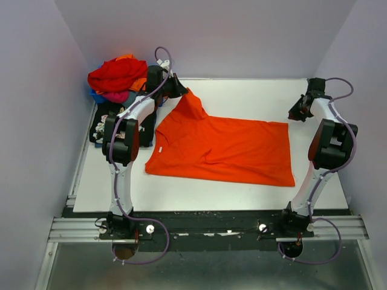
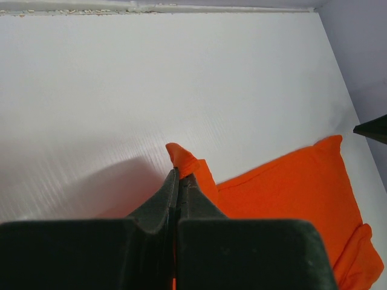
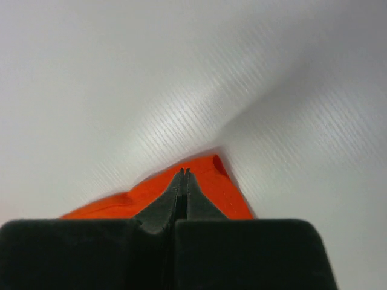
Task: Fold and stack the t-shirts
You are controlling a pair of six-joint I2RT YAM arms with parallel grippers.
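Observation:
An orange t-shirt (image 1: 236, 145) is spread over the white table, its upper left corner drawn up to my left gripper (image 1: 185, 92). In the left wrist view my left gripper is shut on that corner, and a small fold of orange cloth (image 2: 187, 162) stands out past the tips. My right gripper (image 1: 291, 116) is above the shirt's upper right corner, clear of it. From the right wrist view, my right gripper is shut with nothing between its fingers; the shirt's corner (image 3: 208, 162) lies flat on the table beyond them.
A heap of clothes, with a red garment (image 1: 118, 75) on top, fills the back left. Beneath it a black floral cloth (image 1: 101, 121) hangs behind the left arm. Bare table (image 1: 254, 99) stretches behind the shirt and along its front.

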